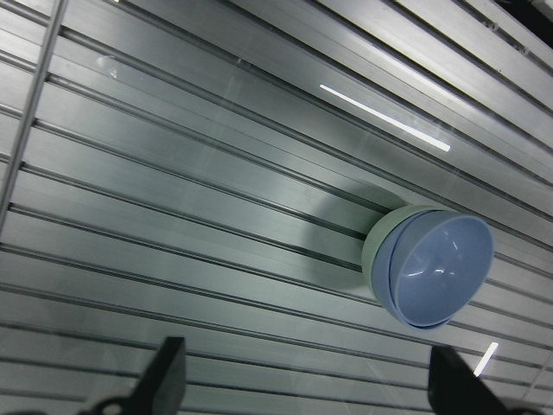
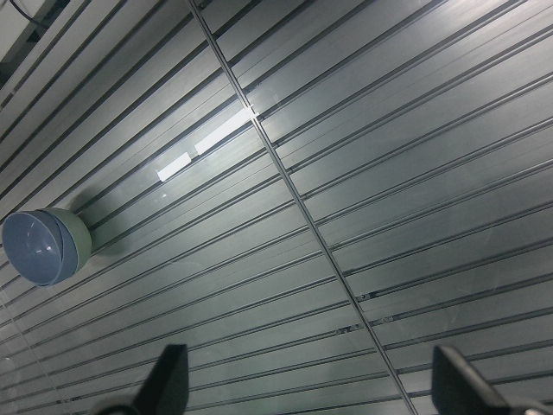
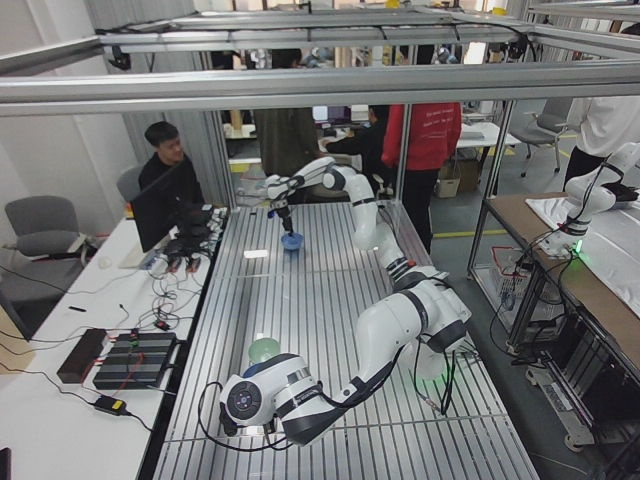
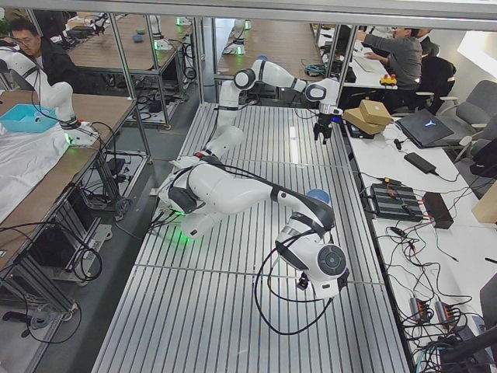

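In the left wrist view, nested bowls (image 1: 436,272), blue inside pale green, lie right of centre; my left gripper is above the table, open and empty. In the right wrist view, my right gripper is open and empty, with nested blue and green bowls (image 2: 34,246) off to the left. The camera left view shows a blue bowl (image 3: 292,242) below the far arm's gripper and a green bowl (image 3: 263,349) behind the near arm, partly hidden. A blue bowl (image 4: 318,194) also shows in the camera right view.
The slatted metal table (image 3: 260,300) is mostly clear between the arms. A desk (image 3: 70,420) with monitor, cables and black boxes runs along one side. Another bench (image 4: 62,179) with a robot runs along the other. Frame rails cross overhead; people stand beyond.
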